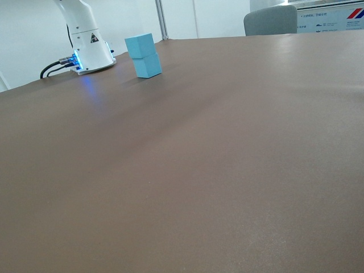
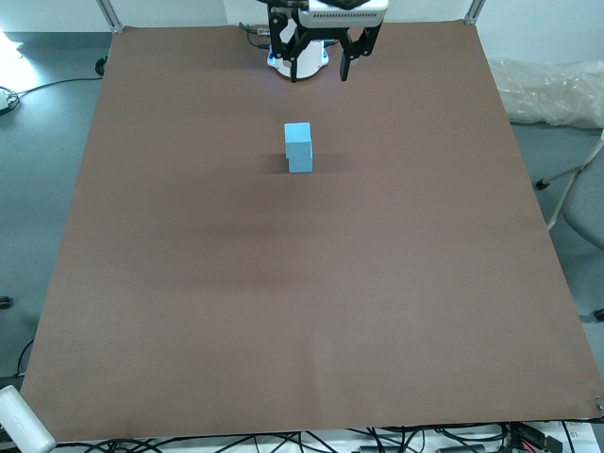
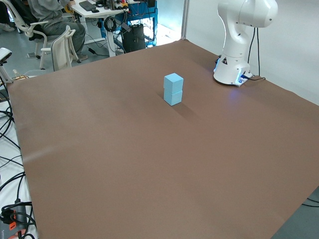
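Two light blue cubes [image 2: 298,146] are stacked in the middle back of the brown table [image 2: 311,311]; in the right view the stack [image 3: 173,89] stands upright, the upper cube [image 1: 139,45] slightly offset in the top view. My gripper [image 2: 319,75] is at the top of the left view, raised behind the stack near the arm's base [image 3: 232,69], apart from the cubes. Its two black fingers are spread with nothing seen between them. In the top and right views the gripper is out of frame.
The table is otherwise bare. Cables run along its near edge in the left view, and a grey chair [image 2: 585,198] stands beside it on the right. A person sits at a desk beyond the table in the right view.
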